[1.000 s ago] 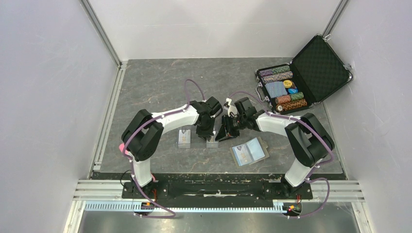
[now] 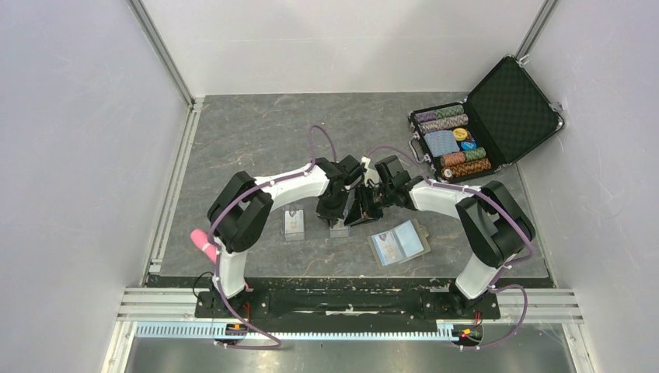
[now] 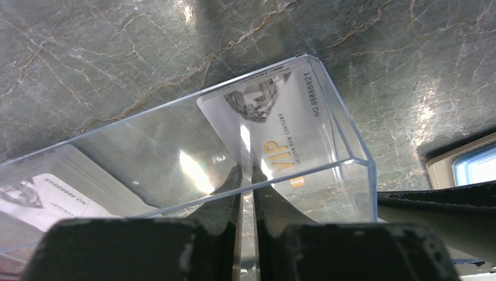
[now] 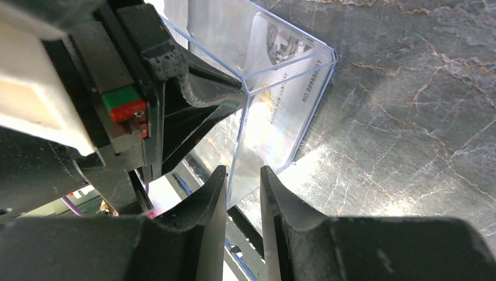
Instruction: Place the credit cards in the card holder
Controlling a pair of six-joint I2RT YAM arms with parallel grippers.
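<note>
A clear plastic box [image 3: 164,126] lies on the grey table with white cards in it. One VIP card [image 3: 281,126] rests at its right end, and a stack of cards lies at its left end. My left gripper reaches over the box's near wall to the VIP card's lower edge, its fingers a narrow gap apart; no card clearly shows between them. My right gripper is shut on the wall of the box at its right end. The card holder [image 2: 399,242] lies spread open to the right, with clear sleeves and a card [image 2: 387,247] in its left side.
An open black case [image 2: 447,144] of poker chips stands at the back right. A pink object [image 2: 203,244] lies at the left beside the left arm. Both grippers are close together at the box. The back left of the table is clear.
The left arm has shifted slightly to the right and its gripper has come nearer to the right one. The right arm, box and card holder stay about where they were.
</note>
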